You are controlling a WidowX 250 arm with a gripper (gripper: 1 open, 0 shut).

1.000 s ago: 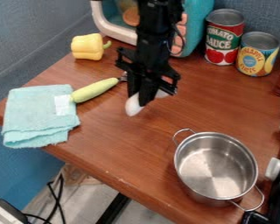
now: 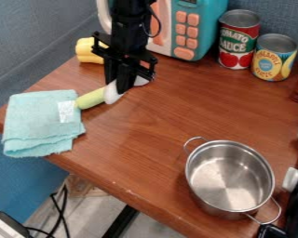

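Note:
My black gripper [image 2: 124, 72] is at the upper left of the table, low over the back end of a pale green-yellow long object [image 2: 92, 98], beside the folded light-blue cloth [image 2: 37, 125]. White shows at its fingertips and just right of them; whether the fingers are open or shut on something is hard to tell. A yellow pepper-like object [image 2: 87, 50] is partly hidden behind the gripper.
A steel pot [image 2: 230, 176] sits at the front right. A tomato sauce can [image 2: 237, 41], a second can [image 2: 274, 58] and a teal toy microwave [image 2: 196, 28] stand at the back. The table's middle is clear.
The gripper has moved left and up in the view, from the table's middle toward the green-yellow object and yellow pepper-like object, the white at its fingertips moving with it.

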